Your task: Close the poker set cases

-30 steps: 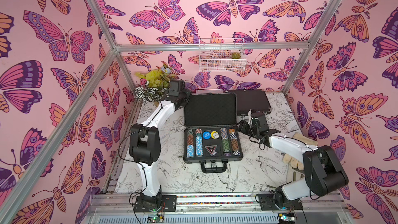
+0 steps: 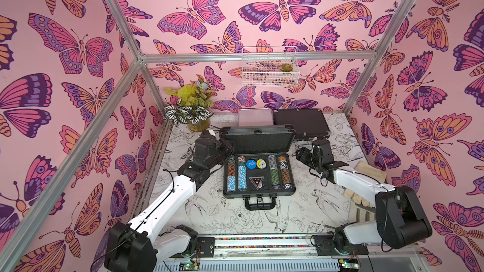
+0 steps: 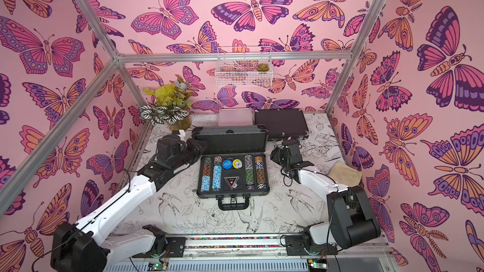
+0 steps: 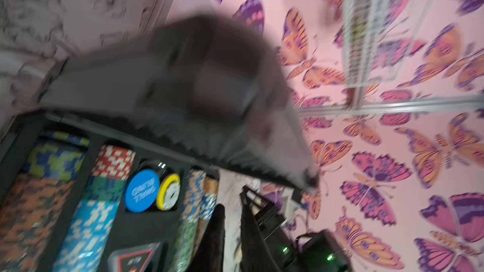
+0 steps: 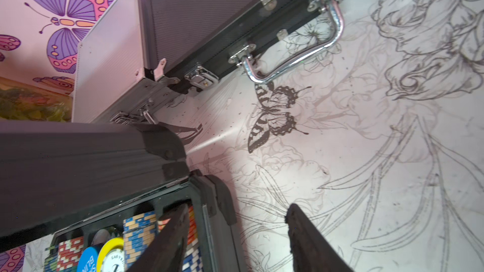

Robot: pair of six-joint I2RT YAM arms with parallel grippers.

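The open poker case [image 2: 259, 199] holds rows of chips, with its black lid [image 2: 257, 142] raised and leaning forward from the hinge. My left gripper [image 2: 231, 147] is at the lid's left edge. In the left wrist view the blurred grey lid [image 4: 166, 80] looms very near the camera; the left gripper has its fingers nearly together, with only a thin gap and nothing visible in it. To the right of the case, my right gripper [image 2: 298, 154] is open and empty; bare table shows between its fingers in the right wrist view.
Behind the lid are a pale case [image 2: 255, 117] and a dark closed case [image 2: 301, 123] along the back wall. A potted plant [image 2: 190, 108] stands back left. Gloves [image 2: 363, 189] lie at the right. Table in front of the case is clear.
The lid has swung forward from a more laid-back pose. My left gripper has come down and forward along the lid's left side. The right arm has shifted slightly to the right.
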